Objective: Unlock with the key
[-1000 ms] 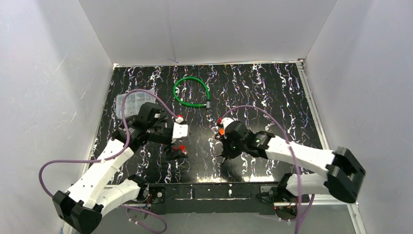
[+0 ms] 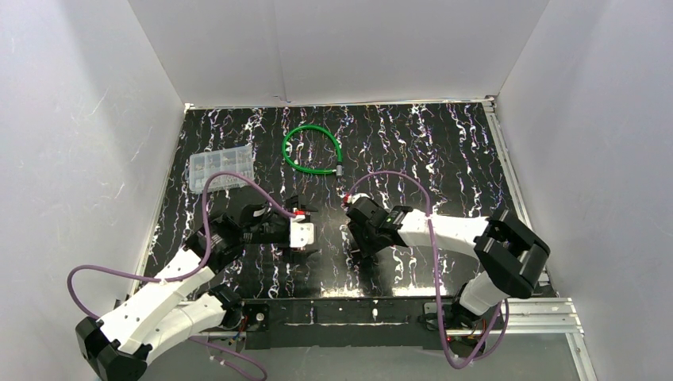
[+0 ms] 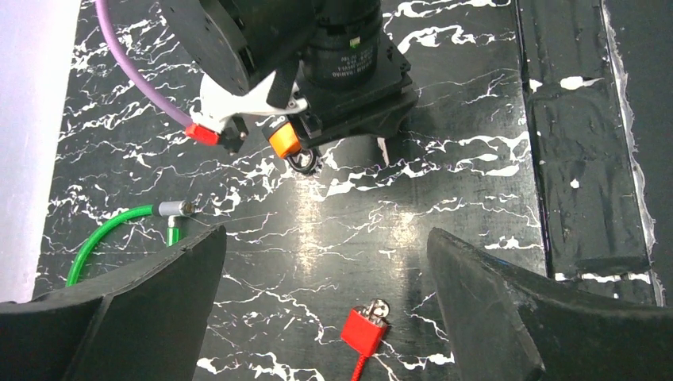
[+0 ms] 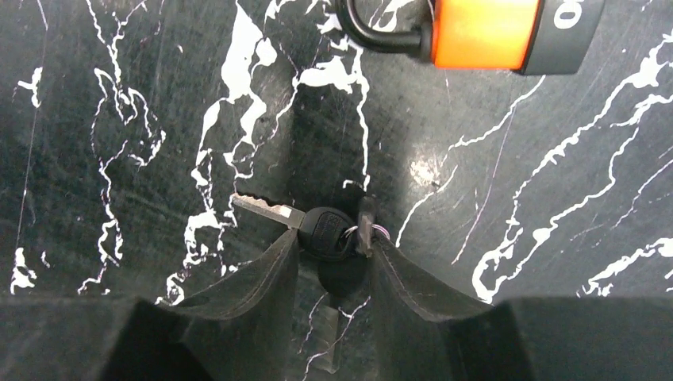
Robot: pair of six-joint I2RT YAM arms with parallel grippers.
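Observation:
In the right wrist view, a metal key with a black head (image 4: 324, 230) on a small ring lies between the fingertips of my right gripper. Its toothed blade (image 4: 266, 208) sticks out to the left. Another dark head and a blade show dimly below it. The fingers stand close on both sides; whether they press on the keys is unclear. An orange and black padlock (image 4: 486, 33) with a dark shackle lies beyond, at the top edge. The left wrist view shows this padlock (image 3: 284, 141) partly behind the right arm. My left gripper is open and empty.
A red piece with a metal end and red cord (image 3: 363, 329) lies below the left fingers. A green cable loop (image 2: 311, 149) and a clear compartment box (image 2: 221, 167) rest farther back. The back right of the table is free.
My right arm has shifted left in the top view, now covering the padlock and keys. The left gripper has moved slightly right and toward the front, hiding the red piece.

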